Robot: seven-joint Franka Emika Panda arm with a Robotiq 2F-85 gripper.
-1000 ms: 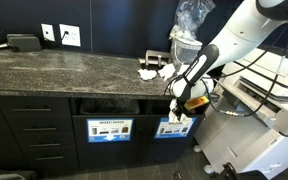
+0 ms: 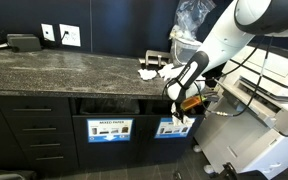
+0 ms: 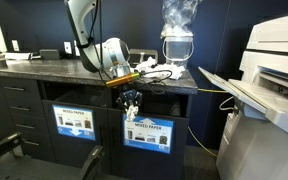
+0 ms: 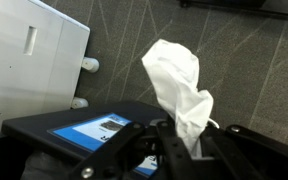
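A crumpled white piece, like paper or tissue (image 4: 177,80), is pinched in my gripper and sticks out well past the fingertips. Behind it in the wrist view lies grey floor, with the edge of a bin and its blue label (image 4: 96,130) at lower left. In exterior view 2 the gripper (image 3: 133,102) points down near the upper front of the right-hand bin, the white piece (image 3: 131,131) hanging before its "mixed paper" label (image 3: 152,136). How far it stands from the bin's front is hard to judge.
More crumpled white pieces (image 2: 147,73) lie on the dark countertop (image 2: 69,75). A second bin's label (image 2: 108,130) shows to the left. White drawer-like units (image 3: 269,100) stand close on the right. Open floor (image 4: 234,60) shows below the gripper.
The arm's upper white link has swung lower and larger into exterior view 1. The gripper has shifted only slightly and stays near the right bin's front.
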